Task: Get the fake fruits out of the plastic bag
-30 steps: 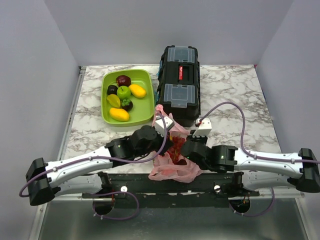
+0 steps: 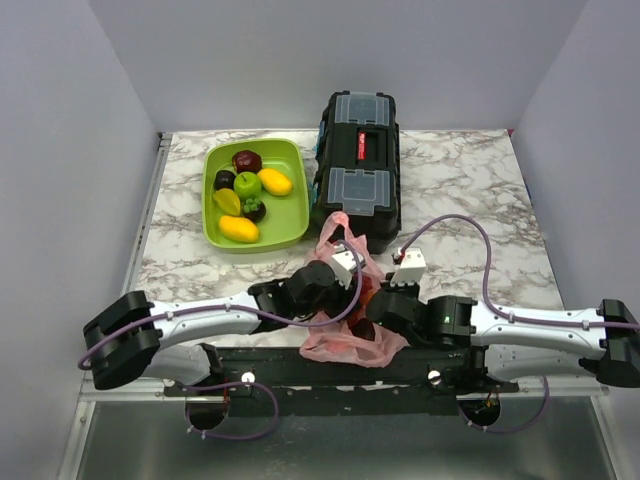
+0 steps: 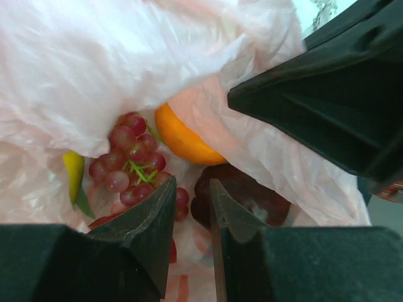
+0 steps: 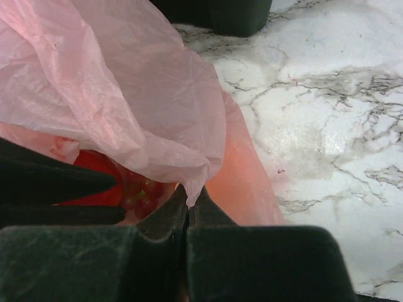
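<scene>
The pink plastic bag [image 2: 335, 348] lies with its mouth pulled open between my arms. Inside it, the left wrist view shows red grapes [image 3: 135, 151], an orange fruit [image 3: 186, 139], a dark brown fruit [image 3: 245, 192] and a yellow piece with a green end [image 3: 73, 173]. Part of something red shows below the grapes. My left gripper is inside the bag, pointing at the grapes and brown fruit, slightly open with nothing between its fingers. The right gripper is shut on the bag's edge.
A green tray [image 2: 290, 222] at the back left bears several fruits. Behind the bag stands a black toolbox [image 2: 360, 215]. Marble tabletop [image 2: 470, 190] is free at the back right. Both arms' ends are close together at the bag.
My left gripper has moved right, over the bag's opening, hiding the grapes from above. The right arm has moved down and slightly toward the front right.
</scene>
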